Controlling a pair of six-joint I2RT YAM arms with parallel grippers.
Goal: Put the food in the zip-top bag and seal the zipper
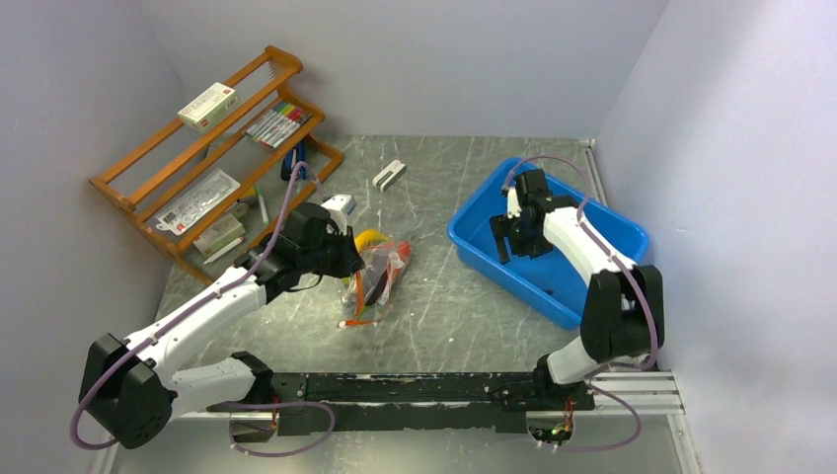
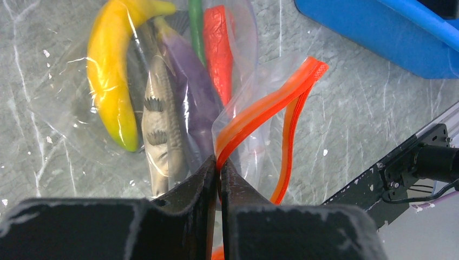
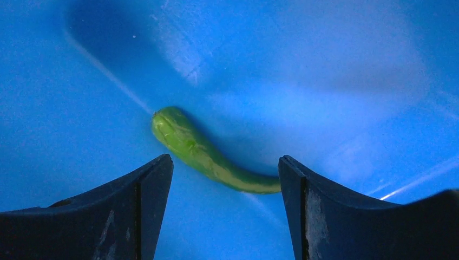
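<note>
My left gripper is shut on the orange zipper edge (image 2: 260, 108) of the clear bag (image 1: 380, 281). Inside the bag lie a yellow banana (image 2: 113, 76), a fish (image 2: 159, 130), a purple eggplant (image 2: 192, 95), a red item (image 2: 216, 49) and a long green item (image 2: 195, 27). My right gripper (image 1: 518, 242) hangs inside the blue bin (image 1: 494, 276); in the right wrist view it is open above a curved green vegetable (image 3: 203, 157) on the bin floor, with nothing between its fingers.
A wooden rack (image 1: 148, 178) with boxes and markers stands at the back left. A small white object (image 1: 389, 175) lies at the back middle. The counter between bag and bin is clear.
</note>
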